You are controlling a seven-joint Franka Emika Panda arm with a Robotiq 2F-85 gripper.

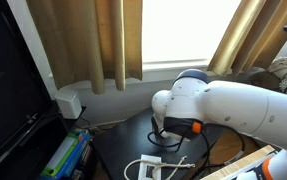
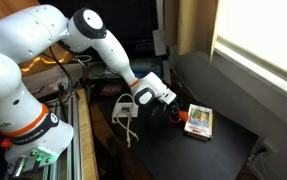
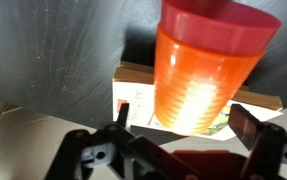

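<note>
An orange ribbed cup-like object [image 3: 195, 85] with a red rim fills the middle of the wrist view. My gripper is open, with one dark finger on either side of it. Whether the fingers touch its sides I cannot tell. In exterior view 2 the orange-red object [image 2: 180, 116] shows small beside the gripper [image 2: 171, 107], low over the dark table. In exterior view 1 the arm hides the object.
A book [image 2: 199, 122] with a pictured cover lies right beside the orange object. A white device [image 2: 125, 109] with a pale cable rests on the table [image 2: 215, 155]. The table's right part in exterior view 2 is bare.
</note>
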